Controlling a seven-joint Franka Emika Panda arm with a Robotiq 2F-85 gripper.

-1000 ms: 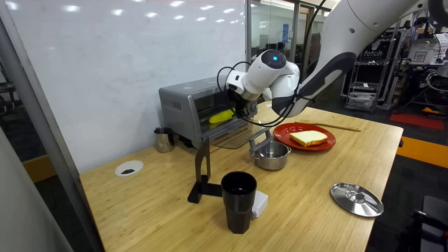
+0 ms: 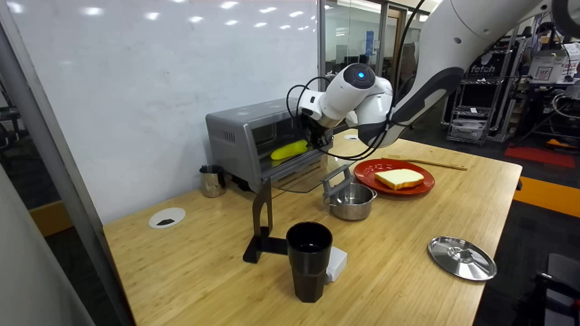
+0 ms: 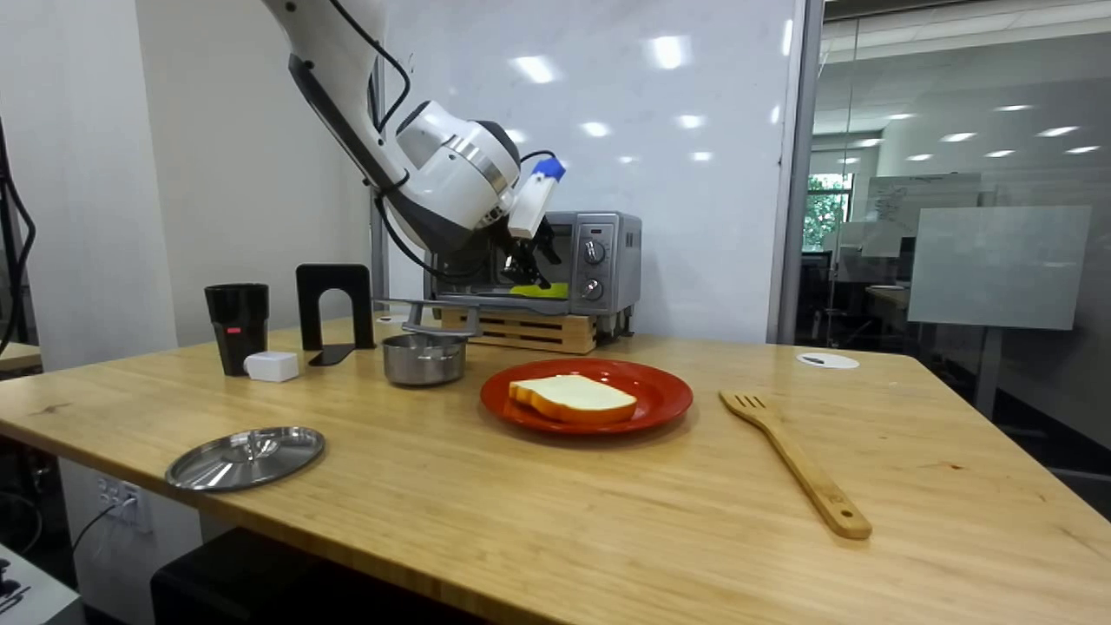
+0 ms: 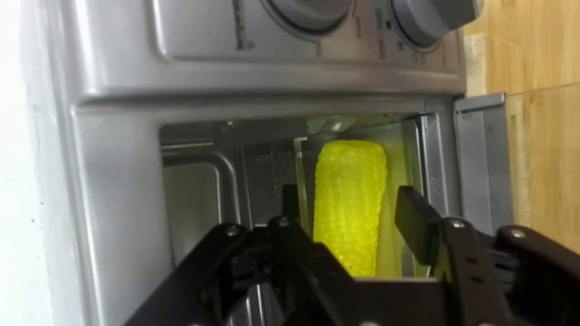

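Observation:
A yellow corn cob (image 4: 350, 201) lies inside the grey toaster oven (image 2: 231, 138), whose door is down. In the wrist view my gripper has its black fingers spread to either side of the cob, with gaps showing between cob and fingers. It is open and grips nothing that I can see. Exterior view 1 shows the cob (image 2: 289, 149) in the oven's mouth, with the gripper mostly hidden behind the wrist and cables. From the other side, the gripper (image 3: 533, 269) hangs at the oven opening, just above the cob (image 3: 539, 292).
Close to the lowered door (image 2: 302, 179) stands a metal pot (image 2: 352, 202). A red plate (image 2: 369, 182) with a bread slice (image 2: 399, 178) is beside it. Nearer are a black cup (image 2: 308, 261), a black stand (image 2: 262, 222) and a lid (image 2: 462, 258). A wooden fork (image 3: 802, 463) lies right of the plate.
The arm's wrist has shifted slightly to the right in exterior view 1. The corn and the things on the table appear to stay where they were.

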